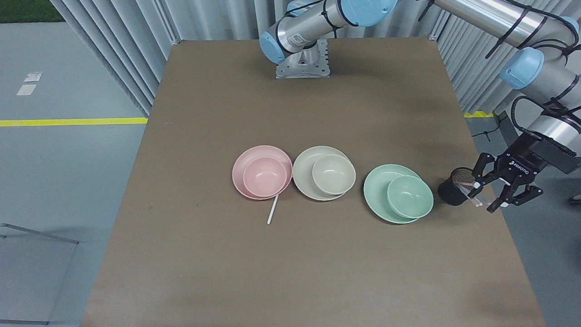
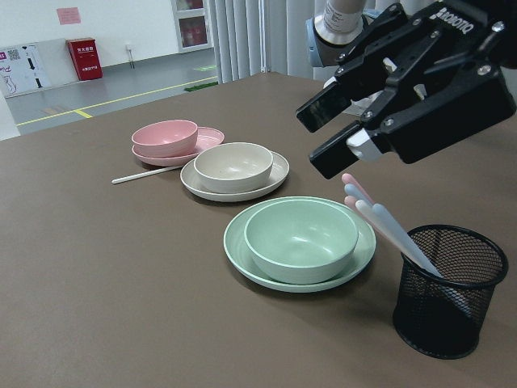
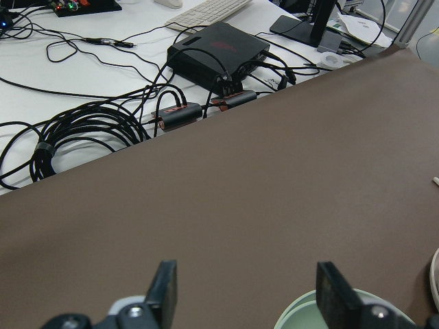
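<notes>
My gripper (image 1: pixel 484 188) (image 2: pixel 319 135) stands open above a black mesh cup (image 1: pixel 450 190) (image 2: pixel 440 319) holding several pastel utensils (image 2: pixel 380 222), with nothing visible between its fingers. To the left of the cup are a mint bowl (image 1: pixel 409 196) (image 2: pixel 300 238) on a mint plate (image 1: pixel 376 193) (image 3: pixel 305 308), a cream bowl (image 1: pixel 333 173) on a cream plate (image 1: pixel 307 163), and a pink bowl (image 1: pixel 264 177) on a pink plate (image 1: pixel 248 161). A white utensil (image 1: pixel 272 212) lies by the pink plate.
The brown table (image 1: pixel 272 272) is clear in front of and behind the dishes. The cup stands near the right edge. The wrist view also shows a white desk with cables (image 3: pixel 89 123) and a black box (image 3: pixel 212 51) beyond the edge.
</notes>
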